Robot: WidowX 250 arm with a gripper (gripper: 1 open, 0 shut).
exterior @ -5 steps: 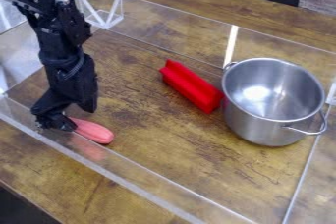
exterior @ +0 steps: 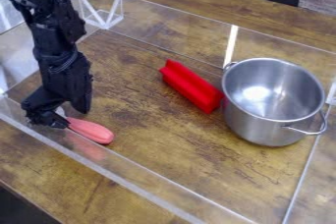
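Observation:
My black gripper (exterior: 59, 111) is low at the left, its dark fingers at the upper-left end of a pink elongated object (exterior: 88, 131) lying near the clear front barrier. Whether the fingers are closed on it or partly open is hard to tell.
A red block (exterior: 191, 85) lies in the middle of the wooden surface (exterior: 171, 169). A steel pot (exterior: 272, 95) with side handles stands at the right. Clear plastic walls border the area. The wood between the gripper and the red block is free.
The gripper has shifted slightly left over the last second, with small movement at its fingers. The pink object, red block and pot look nearly unchanged.

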